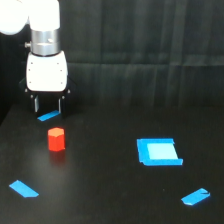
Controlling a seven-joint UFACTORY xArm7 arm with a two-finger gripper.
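A red block (56,139) sits on the dark table, towards the left of the camera view. Further back and slightly left of it, my gripper (48,104) points down from the white arm. Its two dark fingers are spread apart, and nothing shows between them. The block is clear of the gripper. To the right, a white square (161,151) edged with blue tape lies flat on the table, with nothing on it.
Strips of blue tape mark the table: a back-left strip (48,116) near the gripper, a front-left strip (23,188) and a front-right strip (195,197). A dark curtain (140,60) hangs behind. Between block and white square the surface is bare.
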